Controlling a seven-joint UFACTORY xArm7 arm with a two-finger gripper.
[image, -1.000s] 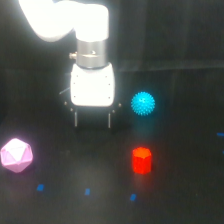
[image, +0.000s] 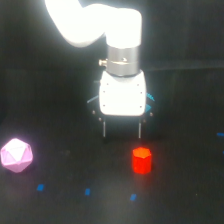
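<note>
My white gripper (image: 122, 130) hangs in the upper middle of the view, pointing down, its two thin dark fingers apart and nothing seen between them. Behind its right side, slivers of a blue spiky ball (image: 149, 98) show; the gripper body hides most of it. A red faceted block (image: 142, 160) rests on the dark surface, nearer the camera and slightly right of the gripper. At the left lies a pink faceted ball (image: 16, 155), well clear of the gripper.
Small blue marks, among them a left mark (image: 41, 187), a middle mark (image: 87, 191) and a right mark (image: 133, 197), dot the dark surface. Free room shows between the pink ball and the red block, and on the right.
The arm and gripper have moved right and slightly lower in the view, now covering most of the blue spiky ball. The red block and pink ball have stayed put.
</note>
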